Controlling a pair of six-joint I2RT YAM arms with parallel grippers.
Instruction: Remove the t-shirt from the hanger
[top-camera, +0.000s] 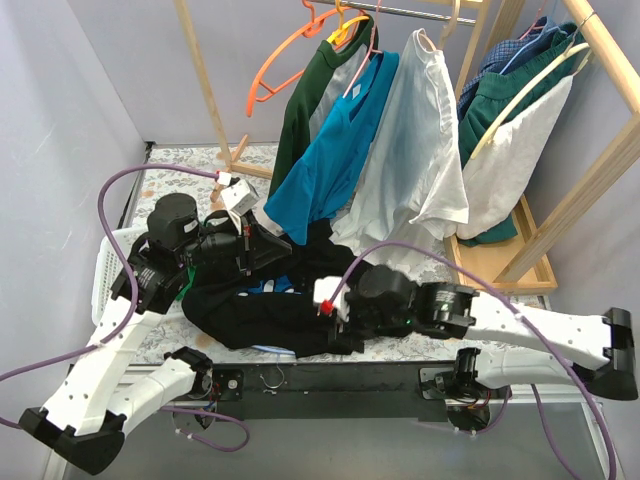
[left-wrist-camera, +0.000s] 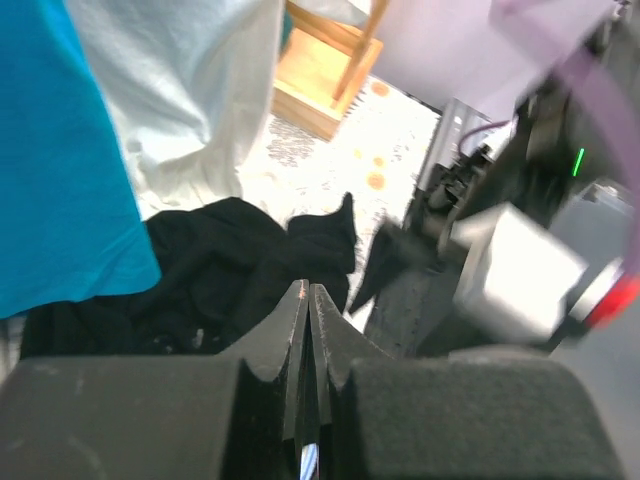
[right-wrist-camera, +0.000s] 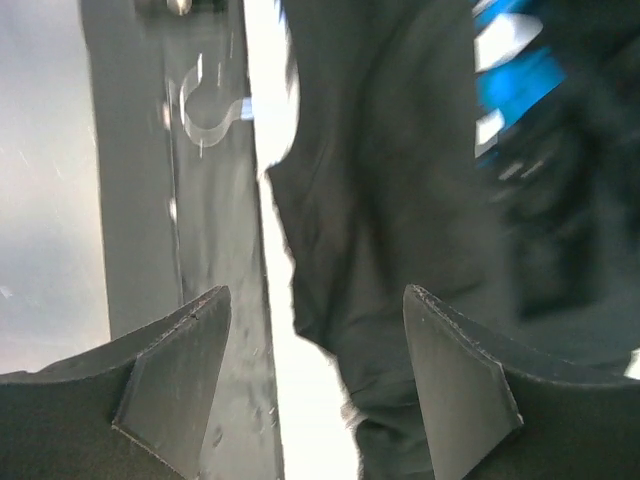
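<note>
A black t-shirt lies crumpled on the floral tabletop, part of its blue-and-white print showing. At the front edge, a strip of the light-blue hanger shows from under the cloth. Its metal hook reaches over the dark edge; whether any of the hanger is inside the shirt is hidden. My left gripper is shut above the shirt, with nothing visible between its fingertips. Over the shirt's front part, my right gripper stands open, black cloth beyond its fingers; it is blurred in the top view.
Hanging garments, among them a teal shirt and a white one, fill the space behind the arms. A white basket sits at the left, partly behind my left arm. Bare tabletop shows at front left.
</note>
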